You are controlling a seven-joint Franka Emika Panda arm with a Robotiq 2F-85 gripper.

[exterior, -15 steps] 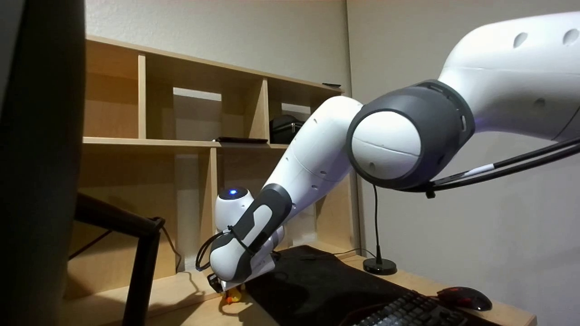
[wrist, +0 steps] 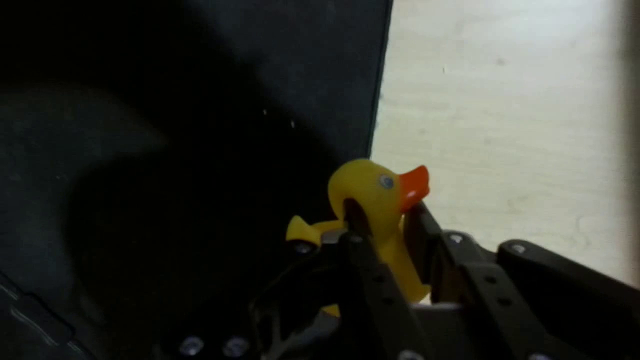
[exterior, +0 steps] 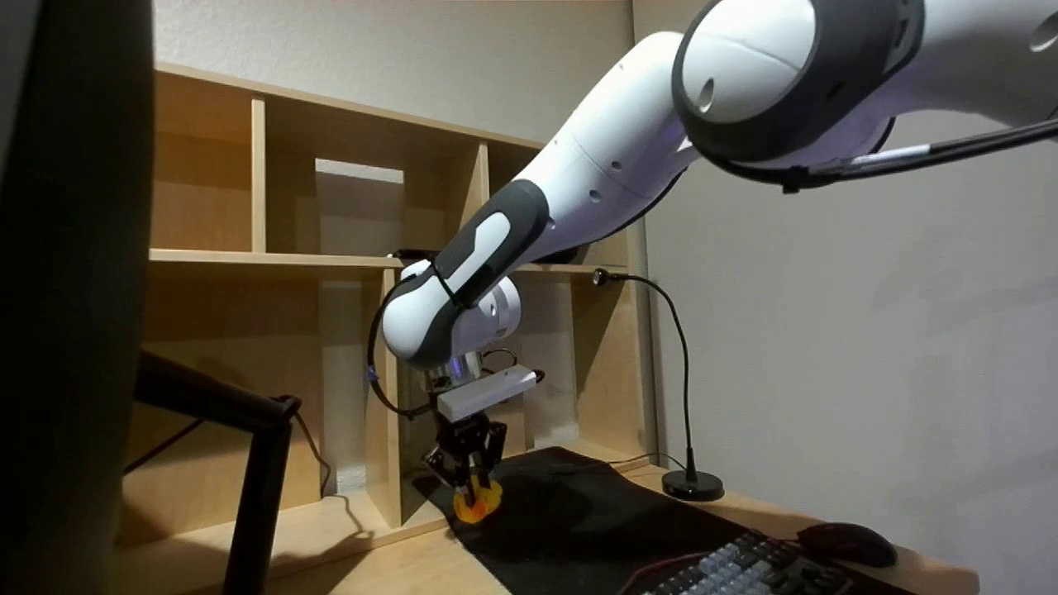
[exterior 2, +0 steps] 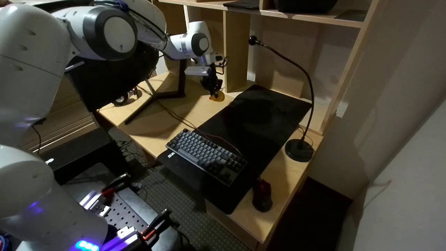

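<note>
A yellow rubber duck (wrist: pixel 390 252) with an orange beak is pinched between the fingers of my gripper in the wrist view. One finger lies across its neck and side, the other by its breast. Part of its body is hidden behind the fingers. Exterior view 1 has the gripper (exterior: pixel 476 487) pointing down around the duck (exterior: pixel 478 504), in front of the shelf and over the mat's left edge. In exterior view 2 the duck (exterior 2: pixel 218 96) shows below the gripper (exterior 2: pixel 215 94), near the mat's far left corner.
A black desk mat (exterior 2: pixel 267 117) carries a keyboard (exterior 2: pixel 207 154). A mouse (exterior 2: pixel 262 195) and a gooseneck lamp (exterior 2: pixel 299 150) stand along the right side. Behind is a wooden shelf (exterior: pixel 382 397); a black monitor stand (exterior: pixel 259 476) is at left. The mat's far half is clear.
My arm has risen and the gripper has moved right, with the duck going from the bare desk by the shelf to the mat's edge.
</note>
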